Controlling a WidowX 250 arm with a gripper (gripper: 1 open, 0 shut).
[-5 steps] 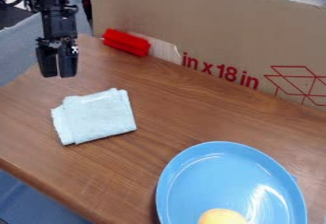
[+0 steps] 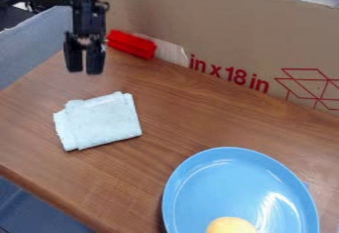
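Note:
My gripper (image 2: 85, 58) hangs at the upper left of the camera view, fingers pointing down and apart with nothing visible between them, above the table beyond a folded pale cloth (image 2: 97, 122). A blue plate (image 2: 272, 197) lies at the lower right with a round yellow object (image 2: 231, 226) on it, partly cut off by the frame's bottom edge.
A red object (image 2: 131, 44) lies at the back against a cardboard panel (image 2: 239, 39). The middle of the wooden table (image 2: 179, 108) is clear. A grey-blue area borders the table on the left.
My gripper has moved rightward and up in the view, toward the red object. The cloth, plate and red object look unmoved.

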